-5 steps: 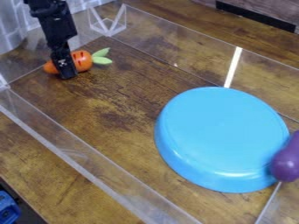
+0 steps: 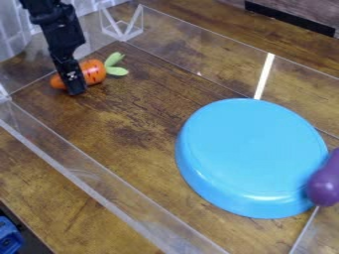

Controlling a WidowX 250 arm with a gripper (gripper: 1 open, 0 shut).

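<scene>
My black gripper [image 2: 71, 75] reaches down at the upper left, over an orange carrot toy [image 2: 93, 70] with pale green leaves [image 2: 117, 62]. Its fingers overlap the carrot's left part; whether they grip it or are open is too small and dark to tell.
A large blue round lid or plate [image 2: 245, 154] fills the right side, with a purple object [image 2: 323, 184] at its right edge. Clear plastic walls cross the left and bottom. A blue item [image 2: 7, 238] is at the lower left corner. The middle wooden floor is clear.
My gripper sits very slightly lower than before, and the carrot looks shifted very little, if at all.
</scene>
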